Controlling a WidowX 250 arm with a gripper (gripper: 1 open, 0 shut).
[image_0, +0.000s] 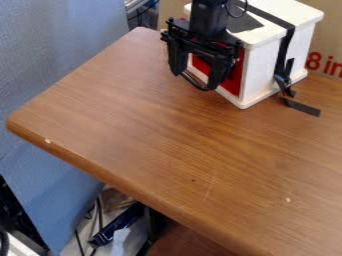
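Observation:
My black gripper hangs at the top centre of the view, just above the wooden table, in front of a white box with a red front. Whether its fingers are open or shut is hard to make out against the dark body and red panel.
A black strap runs down the white box onto the table at the right. A cardboard box stands behind. The table's left and near edges border a blue-grey surface and a floor with cables. Most of the tabletop is bare.

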